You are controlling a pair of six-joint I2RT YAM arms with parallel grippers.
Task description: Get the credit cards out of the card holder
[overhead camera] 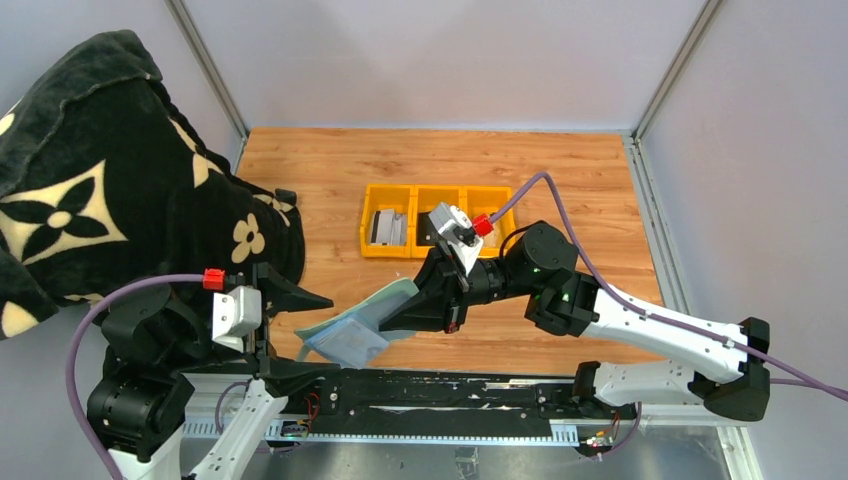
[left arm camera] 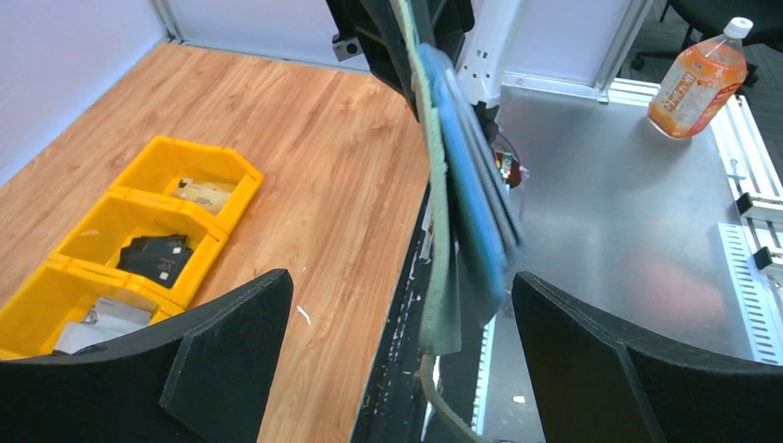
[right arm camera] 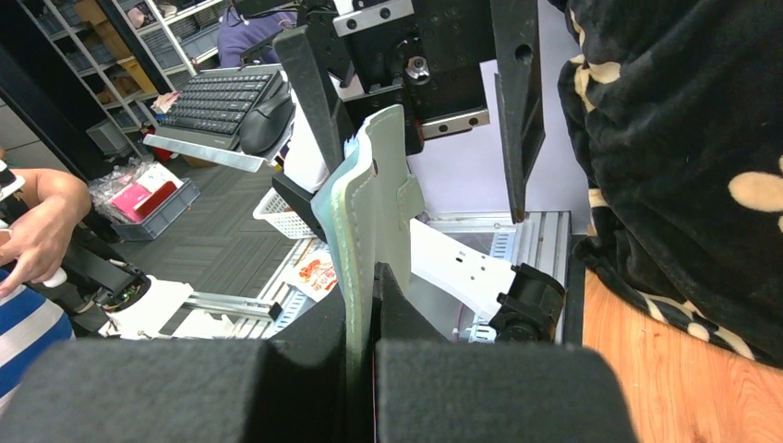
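A pale green card holder [overhead camera: 392, 296] hangs in the air over the table's front edge, its bluish clear sleeves [overhead camera: 348, 343] fanned toward the left arm. My right gripper [overhead camera: 384, 328] is shut on one end of it; the cover [right arm camera: 355, 221] rises from between those fingers in the right wrist view. Facing the holder's free end, my left gripper [overhead camera: 332, 336] stands open. In the left wrist view the cover [left arm camera: 439, 231] and blurred blue sleeves [left arm camera: 475, 185] hang ahead of the left fingers [left arm camera: 242, 346], nothing gripped. Individual cards inside the sleeves cannot be made out.
A yellow three-part bin [overhead camera: 412, 253] holds whitish cards [overhead camera: 388, 227] at left, black cards [left arm camera: 159, 258] in the middle and tan ones [left arm camera: 201, 192] at right. A dark plush blanket [overhead camera: 130, 170] crowds the left side. The back of the table is clear.
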